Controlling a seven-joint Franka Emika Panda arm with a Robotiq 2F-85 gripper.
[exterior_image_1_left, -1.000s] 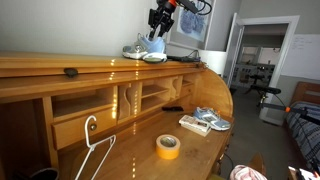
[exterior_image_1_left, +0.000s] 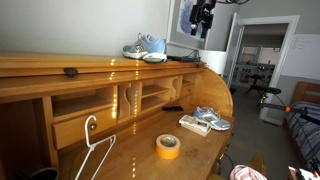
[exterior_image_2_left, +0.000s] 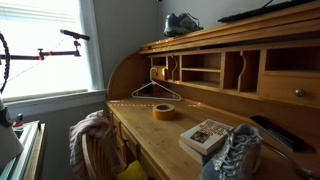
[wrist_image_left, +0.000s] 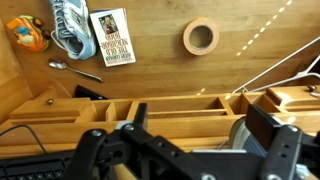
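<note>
My gripper (exterior_image_1_left: 201, 34) is held high in exterior view 1, right of and above the shoes on the desk's top ledge. In the wrist view its black fingers (wrist_image_left: 139, 117) stand wide apart, with nothing held. A light blue-grey shoe (exterior_image_1_left: 152, 44) rests on that ledge. Down on the desktop are an orange tape roll (wrist_image_left: 201, 37), a book (wrist_image_left: 113, 37) and a grey laced shoe (wrist_image_left: 74, 28). A white hanger (exterior_image_1_left: 94, 146) leans near the cubbies.
The wooden ledge (exterior_image_1_left: 60, 63) and its cubbies (exterior_image_2_left: 205, 69) run along the back of the desk (exterior_image_2_left: 152, 127). Near the book lie a spoon (wrist_image_left: 75, 69) and an orange patterned object (wrist_image_left: 32, 36). Bare desktop surrounds the tape.
Over the last second my gripper has moved right and slightly up in exterior view 1, away from the shoes on the ledge. Those shoes and the things on the desktop stay put.
</note>
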